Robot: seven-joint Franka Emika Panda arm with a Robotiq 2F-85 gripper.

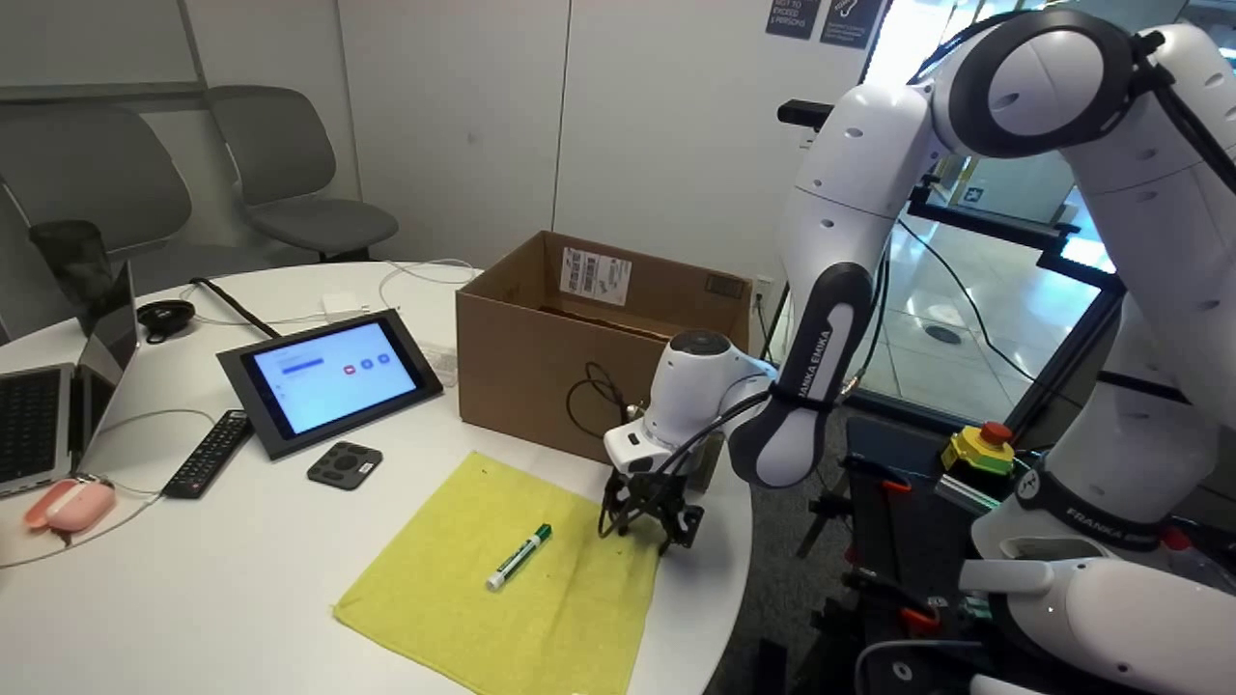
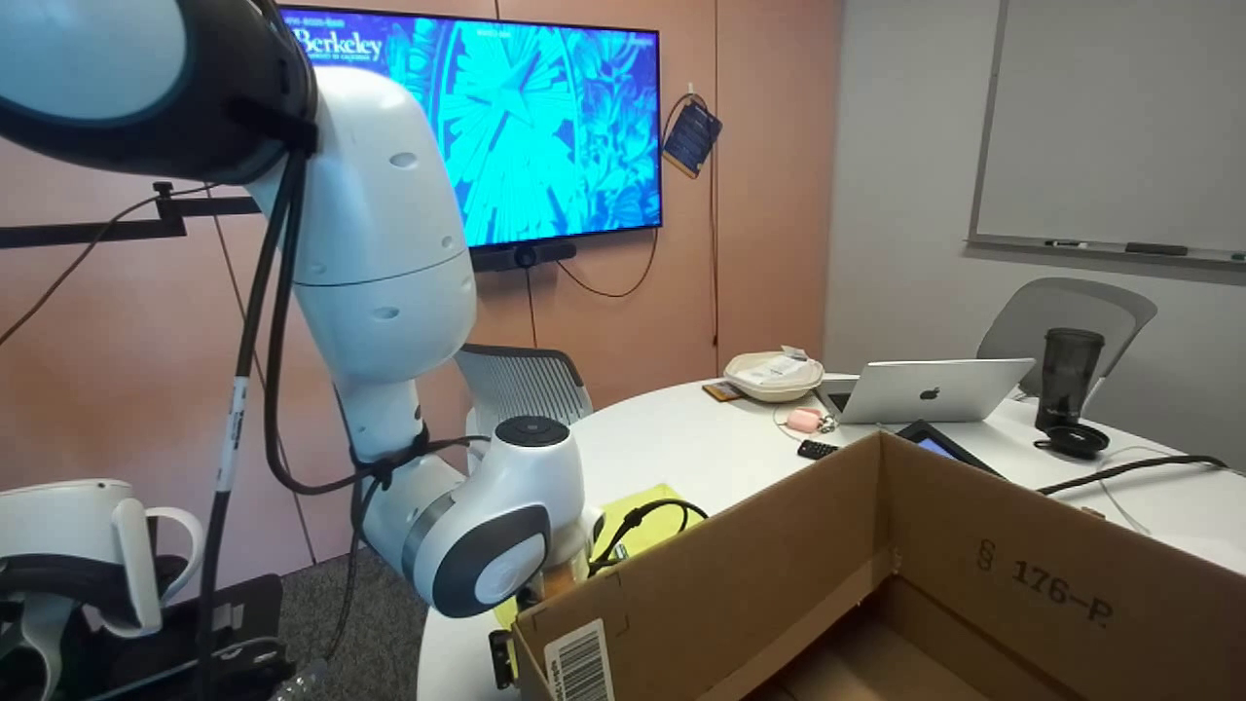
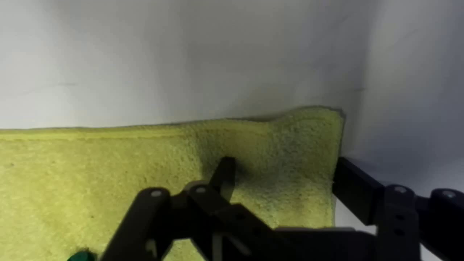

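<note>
A yellow cloth point(image 1: 463, 579) lies spread on the white table, and a green-capped marker point(image 1: 519, 556) rests on it. At the cloth's corner near the box is my gripper point(image 1: 644, 535), pointing down. In the wrist view the gripper is part open, one fingertip point(image 3: 225, 172) over the cloth and the other just at its side edge. The cloth's corner point(image 3: 304, 135) spans the gap and looks slightly rippled. Whether the fingers press on the cloth cannot be told. Only the marker's green end point(image 3: 82, 256) shows at the bottom edge there.
An open cardboard box point(image 1: 545, 376) stands right behind the gripper. A tablet point(image 1: 336, 371), a black remote point(image 1: 209, 454) and a small dark controller point(image 1: 344, 464) lie left of the cloth. The table's edge is close on the right; its front left is clear.
</note>
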